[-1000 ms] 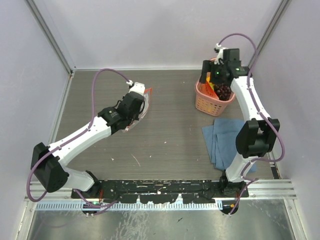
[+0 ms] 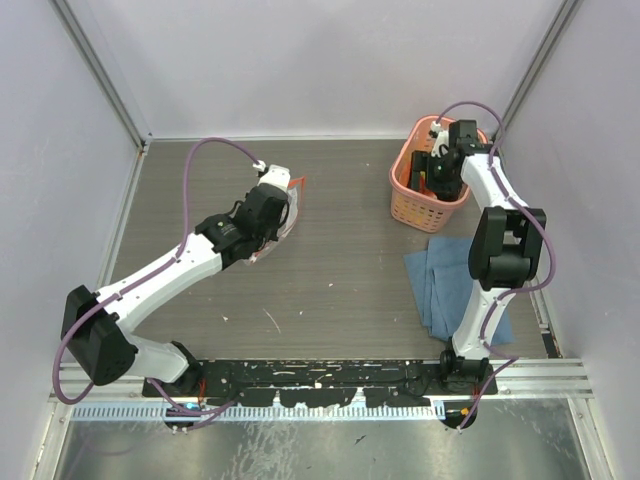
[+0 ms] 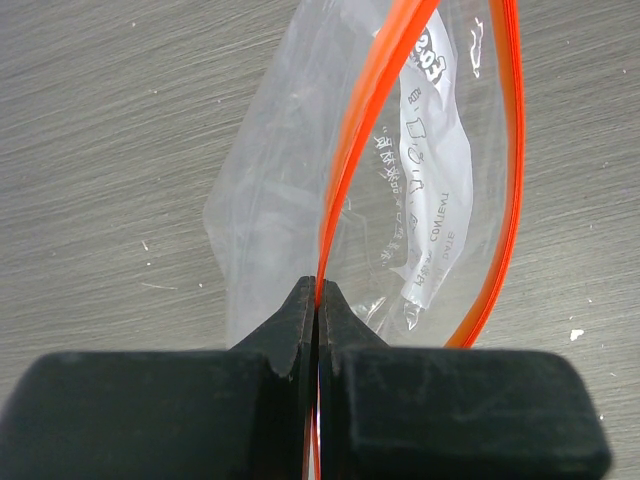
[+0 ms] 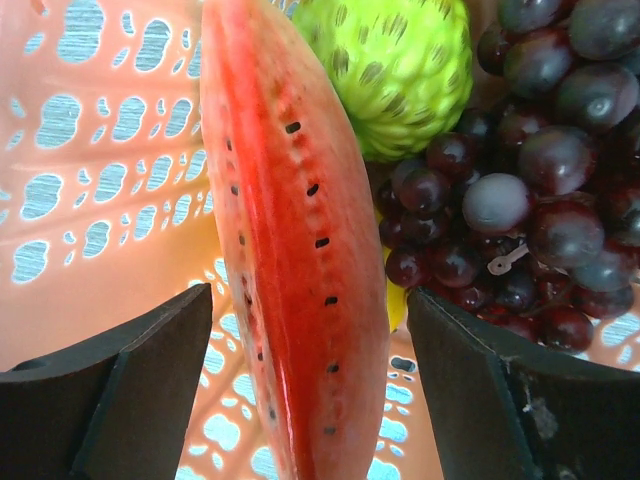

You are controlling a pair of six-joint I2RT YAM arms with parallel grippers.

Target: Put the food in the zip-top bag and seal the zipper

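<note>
A clear zip top bag [image 3: 280,190] with an orange zipper edge stands with its mouth spread apart. My left gripper is shut on one side of that orange edge [image 3: 345,170]. In the right wrist view, a red watermelon slice [image 4: 305,250] lies lengthwise between the spread fingers of my right gripper. Those fingers flank the slice, with a gap showing at the left finger. A green fruit [image 4: 390,70] and dark grapes [image 4: 560,190] lie beside the slice. Something yellow is mostly hidden behind it.
The pink basket [image 2: 418,210] holding the food stands at the back right, with the right arm reaching into it. A folded blue cloth [image 2: 450,285] lies in front of it. The table [image 2: 340,260] between bag and basket is clear.
My right gripper has shifted over the basket and gone down into it, now covering more of the food in the top view. The left arm and the bag have stayed still.
</note>
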